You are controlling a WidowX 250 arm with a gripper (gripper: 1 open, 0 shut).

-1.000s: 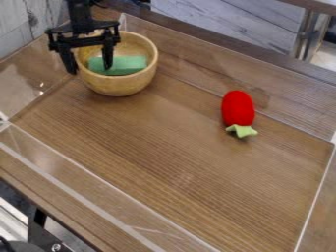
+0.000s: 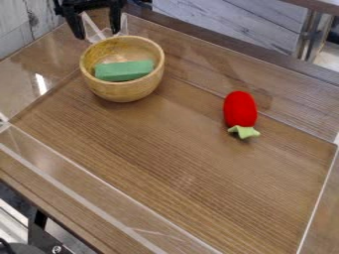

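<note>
A round wooden bowl (image 2: 122, 84) sits at the upper left of the table, holding a green block (image 2: 125, 70). My gripper (image 2: 89, 22) is at the top left edge, above and behind the bowl, dark and partly out of frame. Its fingers are small and hard to make out; nothing visible is held in it.
A red plush vegetable (image 2: 240, 113) with a pale green top lies at the right. The table (image 2: 159, 189) is clear across the front and middle. A raised edge runs along the upper right.
My gripper has moved up and back, away from over the bowl toward the top edge of the view. The green block remains in the bowl.
</note>
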